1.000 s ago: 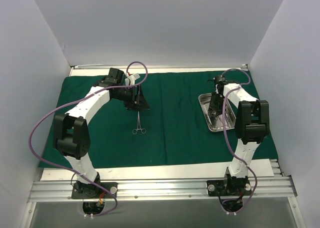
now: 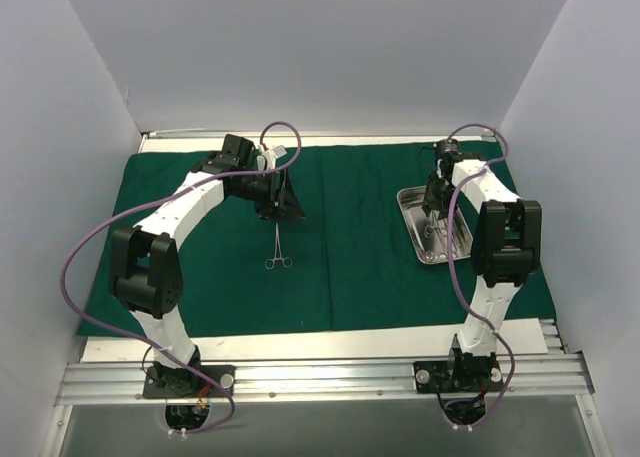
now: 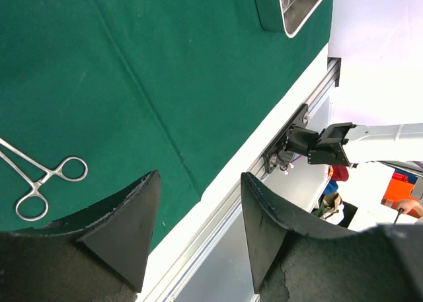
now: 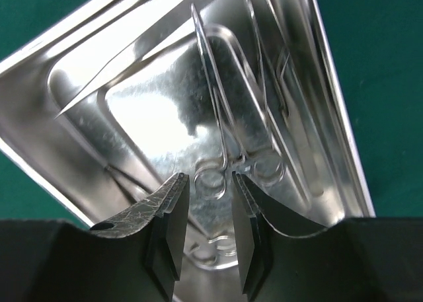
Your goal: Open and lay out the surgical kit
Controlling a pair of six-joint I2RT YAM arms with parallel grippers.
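Observation:
A steel tray on the right half of the green cloth holds several shiny instruments, among them ringed scissors or clamps. Over that tray, my right gripper is open, and its fingers hold nothing. One ring-handled clamp lies on the cloth at the left, its handles toward the front edge; the left wrist view shows those handles at the lower left. Above the clamp's far end hangs my left gripper, part open and empty, covering that end from the top.
Green cloth covers the table, with a bare stretch between the clamp and the tray. Metal rails run along the front edge. Grey walls stand at the back and both sides.
My left gripper has shifted slightly to the right. The right gripper has moved a little over the tray. The clamp on the cloth and the tray stay in place.

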